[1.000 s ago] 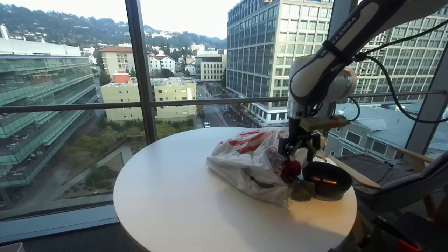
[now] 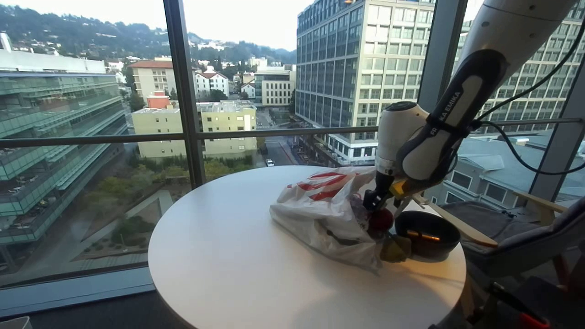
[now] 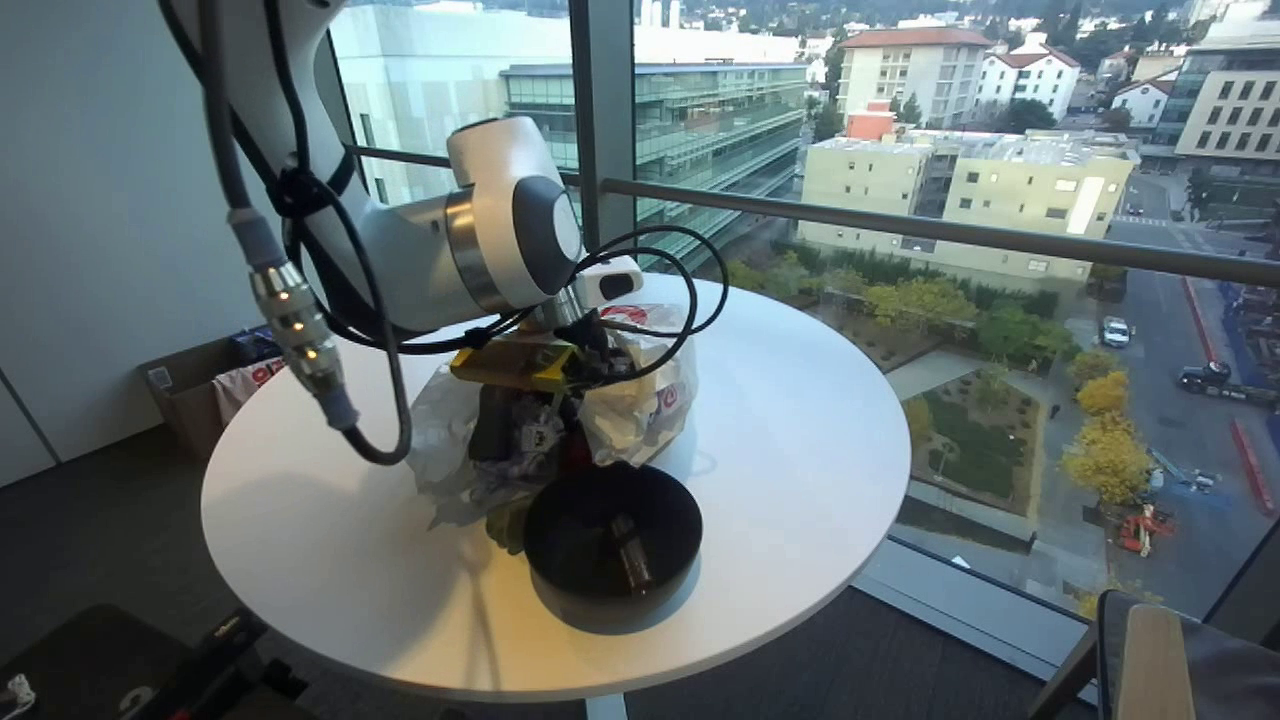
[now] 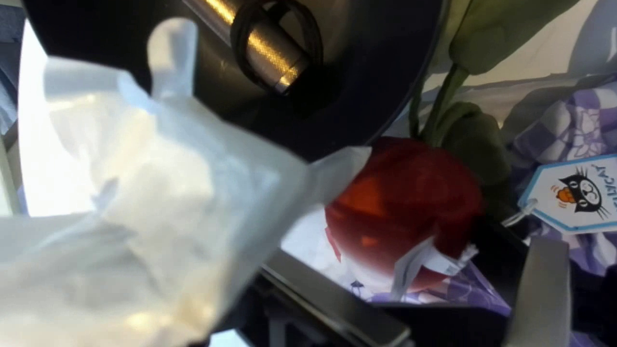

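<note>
My gripper (image 2: 379,202) is low over the mouth of a white plastic bag (image 2: 312,211) with red print. In the wrist view its fingers (image 4: 541,289) stand apart, fingers open. Just past them, within the gap as seen from the wrist, lies a shiny red round object (image 4: 405,202) with a small white tag. A loose flap of the bag covers the left of the wrist view and part of one finger. Purple checked cloth (image 4: 578,127) with a cat label lies beside the red object. Whether a finger touches the red object, I cannot tell.
A dark bowl (image 3: 612,600) holding a shiny metallic cylinder (image 4: 272,52) stands beside the bag opening, near the table edge. Green leaf-like pieces (image 4: 503,34) lie between bowl and bag. The white table (image 2: 219,246) is clear on its window side.
The arm has come down, and the wrist has turned and tilted. My gripper is now lower, nearer the red object. The bag and bowl stay about where they were.
</note>
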